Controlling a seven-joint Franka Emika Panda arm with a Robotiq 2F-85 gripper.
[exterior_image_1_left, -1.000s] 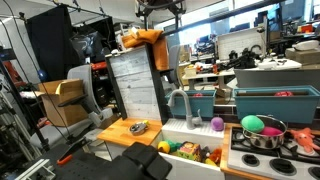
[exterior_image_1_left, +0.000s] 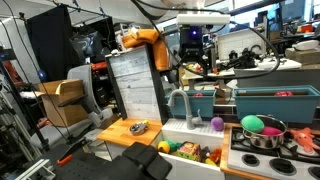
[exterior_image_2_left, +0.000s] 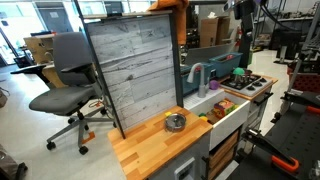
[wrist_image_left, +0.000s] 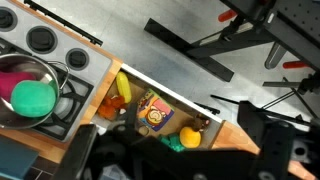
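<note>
My gripper (exterior_image_1_left: 194, 76) hangs in the air above the open white drawer (exterior_image_1_left: 190, 149), pointing down. The wrist view has its dark fingers (wrist_image_left: 262, 150) spread wide along the bottom edge, and nothing shows between them. Inside the drawer lie a red-orange toy (wrist_image_left: 119, 91), a colourful packet (wrist_image_left: 153, 108) and green and orange pieces (wrist_image_left: 190, 137). A silver pot (exterior_image_1_left: 259, 138) on the stove holds a green ball (wrist_image_left: 33, 97) and a pinkish-red item (wrist_image_left: 13, 82).
A smaller metal pot (exterior_image_2_left: 175, 122) stands on the wooden counter (exterior_image_2_left: 147, 144). Behind the drawer rise a grey faucet (exterior_image_1_left: 183, 102) and blue bins (exterior_image_1_left: 276, 106). Orange cloth (exterior_image_1_left: 147, 39) drapes over the tall wooden panel (exterior_image_1_left: 137, 82). Open air surrounds the gripper.
The arm has come down from near the top of the view and moved slightly right, lowering the gripper toward the drawer area. The objects below have not moved.
</note>
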